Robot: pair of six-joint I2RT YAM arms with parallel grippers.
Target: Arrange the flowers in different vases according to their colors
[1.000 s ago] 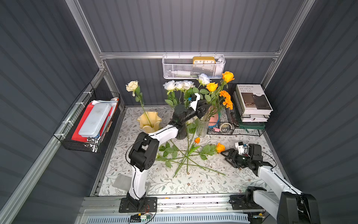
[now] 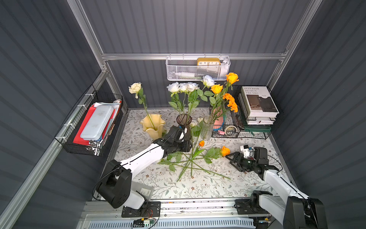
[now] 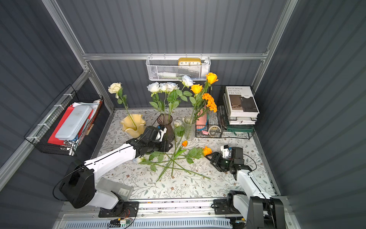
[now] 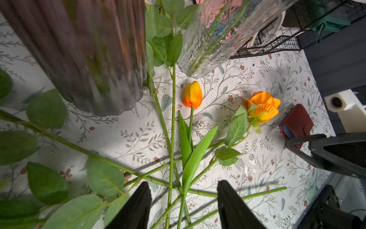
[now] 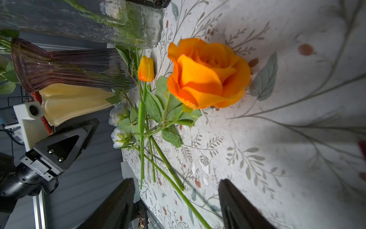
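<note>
Crossed flowers lie on the table: an orange tulip (image 4: 192, 94), an orange rose (image 5: 207, 74), and white roses (image 5: 122, 137). My left gripper, open and empty, hovers over their stems in front of the vases. My right gripper is also open, close to the orange rose, with nothing between its fingers. A cream vase (image 3: 133, 125) holds one cream rose (image 3: 114, 88). In the dark ribbed vase (image 2: 184, 120) stand several white roses (image 2: 183, 87). The clear vase (image 2: 207, 128) bears yellow roses (image 2: 232, 78) and orange blooms (image 2: 231, 102).
Behind the clear vase, at the right, is a black wire basket (image 2: 236, 133) with tape and books (image 2: 260, 101). Another wire basket (image 2: 95, 126) is at the left wall. The table's front strip is mostly clear.
My left gripper has come down from beside the clear vase's flowers to above the lying stems, moving left and forward. The right arm and the flowers on the table look unmoved.
</note>
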